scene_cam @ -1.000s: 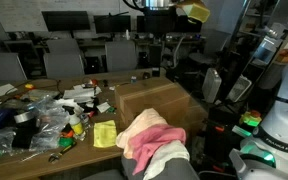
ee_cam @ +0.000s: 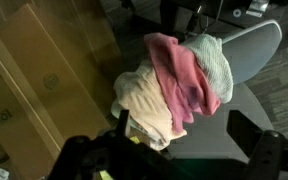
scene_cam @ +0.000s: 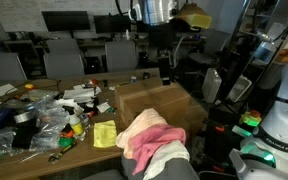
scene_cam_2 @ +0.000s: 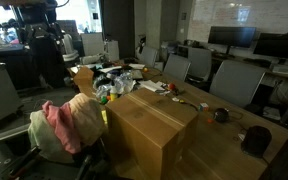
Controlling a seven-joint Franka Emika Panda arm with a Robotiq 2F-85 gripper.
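Three cloths lie draped together over a grey chair (ee_cam: 246, 62). The pink cloth (ee_cam: 183, 78) is in the middle, with a cream cloth (ee_cam: 142, 98) on one side and a whitish cloth (ee_cam: 214, 66) on the other. Exterior view 1 shows the same cream cloth (scene_cam: 137, 128) and pink cloth (scene_cam: 152, 138) in front of the table. My gripper is open above them, its dark fingers far apart at the bottom of the wrist view. Nothing is between them, and the cloths stay clear below.
A large brown cardboard box (scene_cam: 176, 108) stands beside the chair on the wooden table (scene_cam: 59, 162). A yellow cloth (scene_cam: 105, 134), plastic bags (scene_cam: 50, 122) and several small items clutter the table's left part. Office chairs (scene_cam_2: 201, 64) line the table's far side.
In exterior view 1 the arm's gripper end has come down, showing lower in front of the box's back edge. The cloths and the box have not moved.
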